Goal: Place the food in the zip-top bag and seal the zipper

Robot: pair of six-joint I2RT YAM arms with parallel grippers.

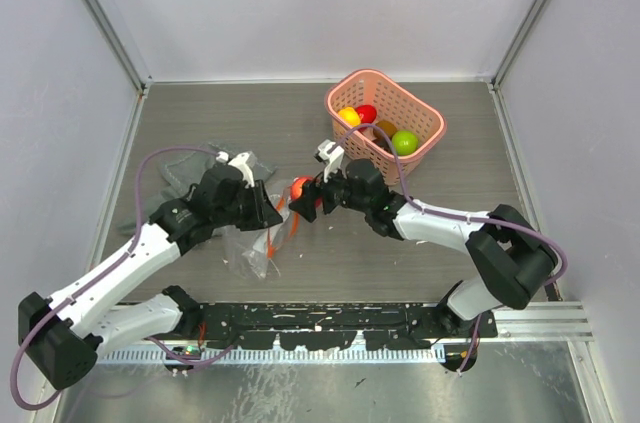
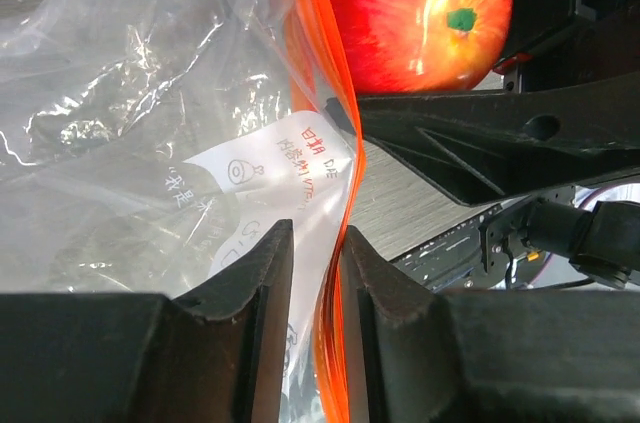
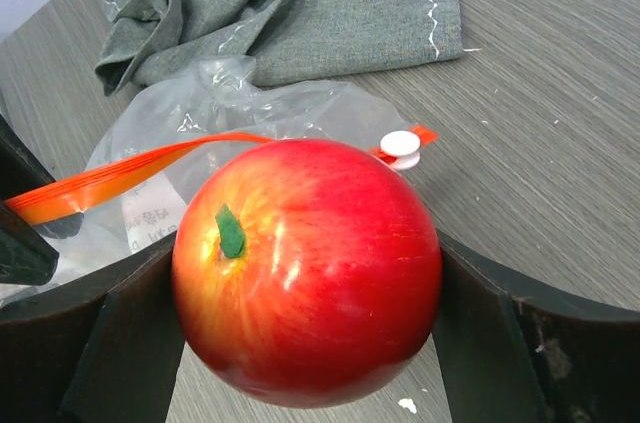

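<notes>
The clear zip top bag [image 2: 130, 133] has an orange zip edge [image 2: 348, 143] and lies mid-table in the top view. Its white slider [image 3: 402, 145] sits near the far end of the zip. My left gripper is part open, with the zip edge and film in the gap close to one finger. A red apple [image 3: 305, 273] is between the fingers of my right gripper [image 1: 311, 199], which stand wide. How firmly they touch it cannot be told. The apple is just outside the zip edge in the left wrist view.
A pink basket [image 1: 420, 156] at the back right holds several pieces of toy food, among them a green one [image 1: 405, 143]. A grey-green cloth [image 3: 350, 33] lies behind the bag. Both grippers are close together; my right arm reaches over the table's right side.
</notes>
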